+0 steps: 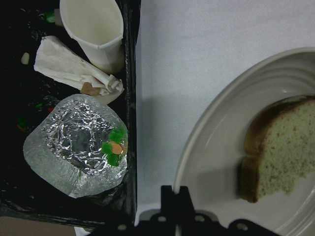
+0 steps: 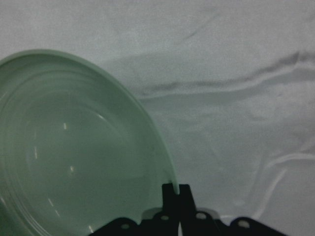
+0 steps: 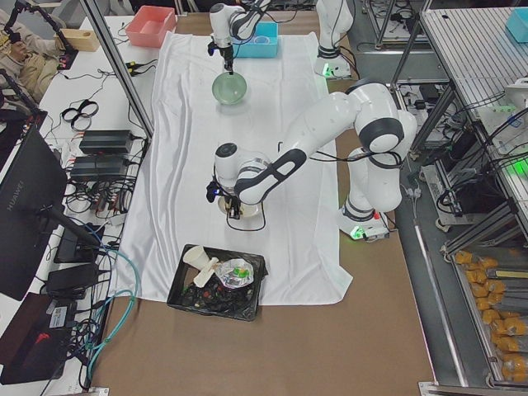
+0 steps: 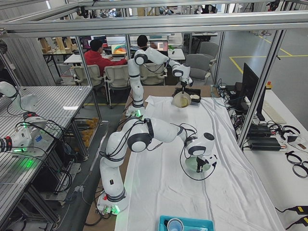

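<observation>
A cream plate (image 1: 206, 167) with a slice of bread (image 1: 280, 152) on it is held at its rim by my left gripper, shut on it, beside a black tray (image 3: 186, 293). In the tray lie a paper cup (image 1: 96, 34), crumpled paper (image 1: 64, 64) and a foil dish (image 1: 69, 147) with green and tan bits. At the far end of the cloth, my right gripper is shut on the rim of a green bowl (image 2: 74, 142).
A blue bin (image 4: 187, 221) stands beyond the green bowl. The white cloth (image 3: 190, 148) is mostly clear. Equipment and cables crowd the side table.
</observation>
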